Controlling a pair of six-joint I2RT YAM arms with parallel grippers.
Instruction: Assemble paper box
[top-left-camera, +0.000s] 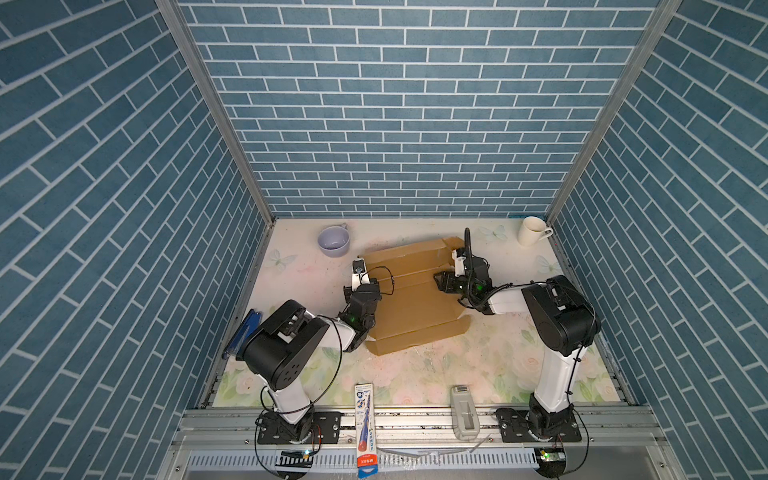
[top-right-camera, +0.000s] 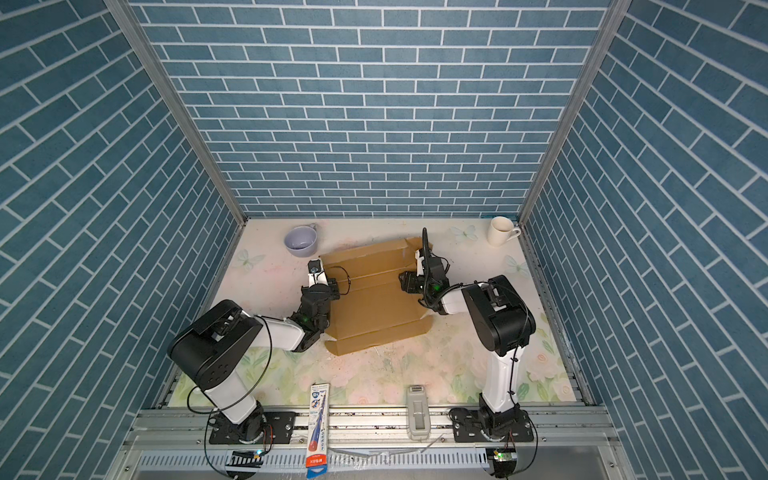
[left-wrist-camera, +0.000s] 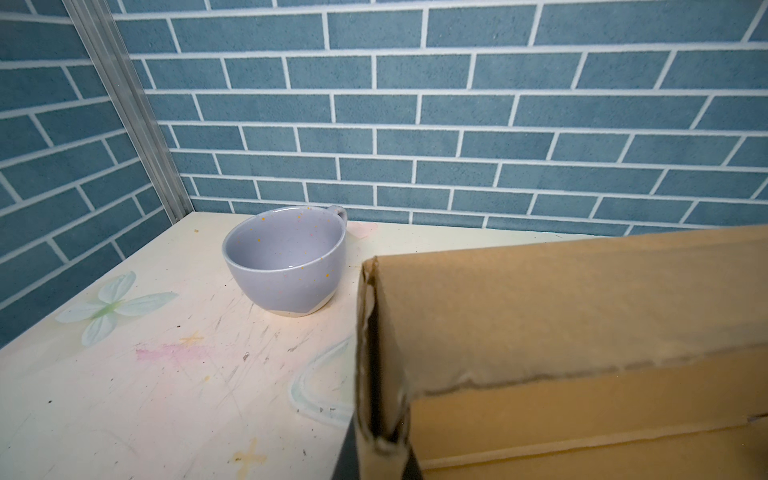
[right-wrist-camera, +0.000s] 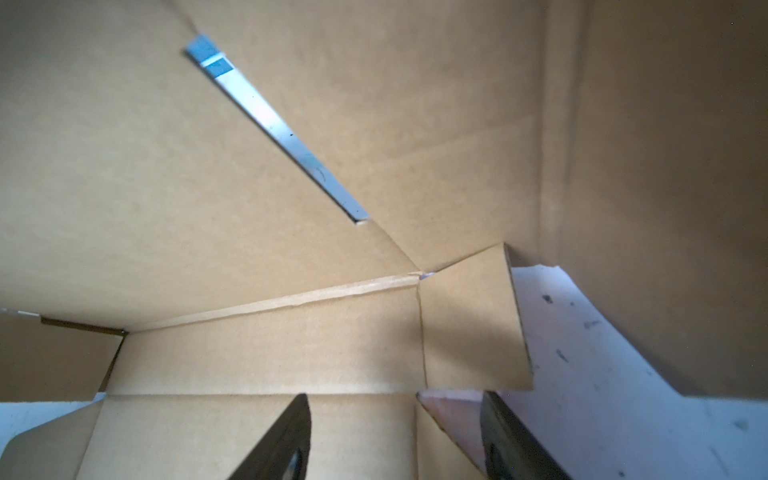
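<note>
A brown cardboard box (top-left-camera: 416, 304), partly folded, lies in the middle of the table with its near and far side strips raised. In the left wrist view, my left gripper is shut on a folded cardboard side wall (left-wrist-camera: 384, 352) near the box's far left corner. My right gripper stands open at the box's right side, with no cardboard clearly pinched between its fingers. Ahead of it, the right wrist view shows creased panels and a small corner flap (right-wrist-camera: 472, 324), plus a slit (right-wrist-camera: 280, 132) in a large panel.
A lilac cup (top-left-camera: 333, 240) stands behind the left arm, close to the box's far left corner. A white mug (top-left-camera: 532, 232) is at the back right. Bare table lies in front of the box; a packaged tool (top-left-camera: 365, 424) rests on the front rail.
</note>
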